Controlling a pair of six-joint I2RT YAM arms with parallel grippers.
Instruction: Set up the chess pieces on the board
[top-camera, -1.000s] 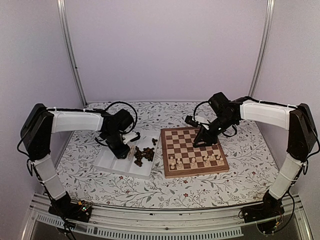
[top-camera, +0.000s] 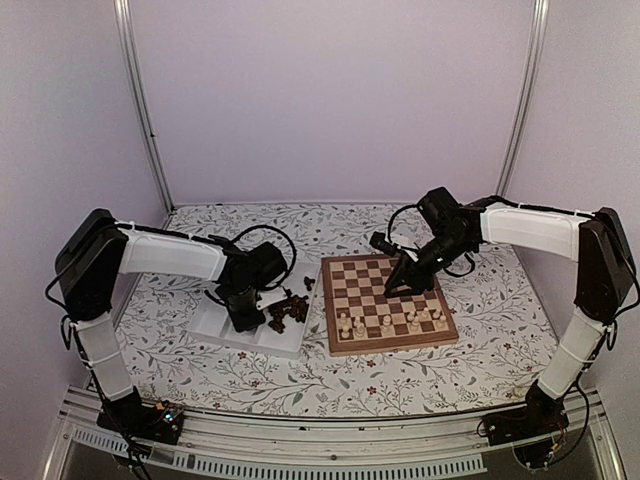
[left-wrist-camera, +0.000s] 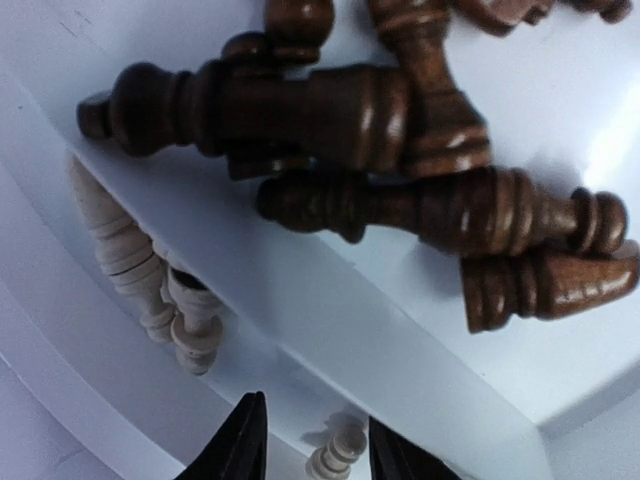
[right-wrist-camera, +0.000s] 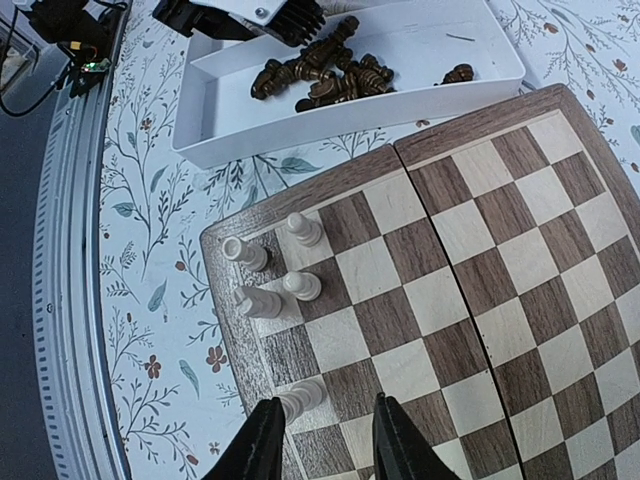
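Observation:
My left gripper is over the white tray (top-camera: 300, 345), its fingers apart. In the left wrist view a small pale piece (left-wrist-camera: 342, 447) shows low down, between the two fingertips; no grip on it shows. More pale pieces (left-wrist-camera: 130, 255) lie along a narrow compartment, and a divider (left-wrist-camera: 400, 365) parts them from several dark pieces (left-wrist-camera: 440, 208). Over the chessboard (top-camera: 375, 348) my right gripper stands open, with no piece visibly held. Several pale pieces (right-wrist-camera: 262, 302) stand along the board's near side.
A lone dark piece (right-wrist-camera: 458, 74) lies apart in the tray in the right wrist view. The board's hinge seam (right-wrist-camera: 450, 260) crosses its middle, and its far squares look empty. Patterned cloth (top-camera: 400, 385) lies bare in front of the board.
My left arm has moved right and toward the near side over the tray, lower among the compartments. The right arm and the pieces on the board look the same.

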